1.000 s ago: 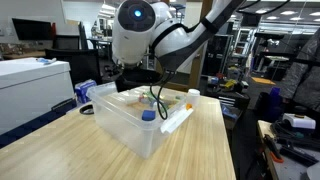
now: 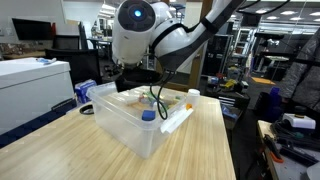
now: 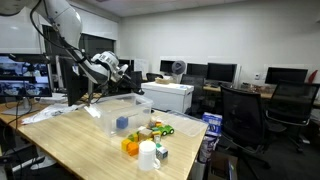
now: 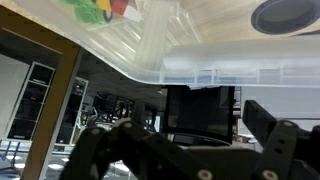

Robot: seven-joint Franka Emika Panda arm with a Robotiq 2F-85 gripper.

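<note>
A clear plastic bin (image 2: pixel 118 118) stands on the wooden table, with a blue item (image 2: pixel 148 115) at its near corner. My gripper (image 2: pixel 140 77) is over the bin's back part. In the wrist view the gripper is open, its dark fingers (image 4: pixel 258 122) wide apart at the bottom. Nothing shows between them except the distant background. The bin's translucent rim (image 4: pixel 235 76) crosses that view just above the fingertips. Exterior view 2 also has the bin (image 3: pixel 112 108) below the arm.
Beside the bin in exterior view 2 lie orange blocks (image 3: pixel 130 147), a white mug (image 3: pixel 147 156), a green toy (image 3: pixel 165 130) and other small things. A blue package (image 3: pixel 210 138) stands at the table's edge. Bare tabletop (image 2: pixel 65 150) lies left of the bin.
</note>
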